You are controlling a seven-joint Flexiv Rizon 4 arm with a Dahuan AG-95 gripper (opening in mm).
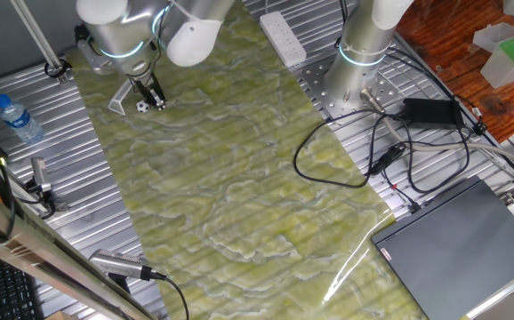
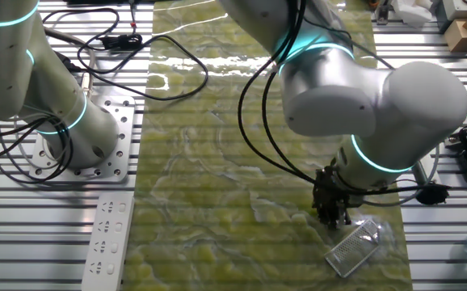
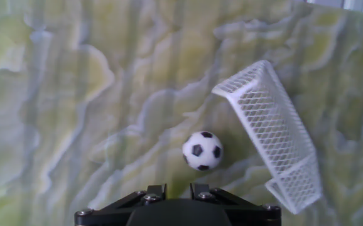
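A small black-and-white football (image 3: 202, 150) rests on the green marbled mat, just beyond the fingertips in the wrist view. To its right lies a white toy goal with a mesh net (image 3: 272, 132), apart from the ball. At the bottom edge, my black gripper shows a narrow gap between its tips, with only mat visible there. Exterior view 1 has the gripper (image 1: 157, 107) low over the mat, the ball (image 1: 142, 106) left of it and the goal (image 1: 119, 100) farther left. In exterior view 2 the goal (image 2: 353, 248) sits beside the gripper (image 2: 334, 225); the ball is not discernible.
Most of the mat (image 1: 239, 196) is clear. A water bottle (image 1: 19, 119) stands beyond its left edge. A white power strip (image 1: 283, 38), loose black cables (image 1: 333, 183) and a closed laptop (image 1: 461, 249) lie along the right side.
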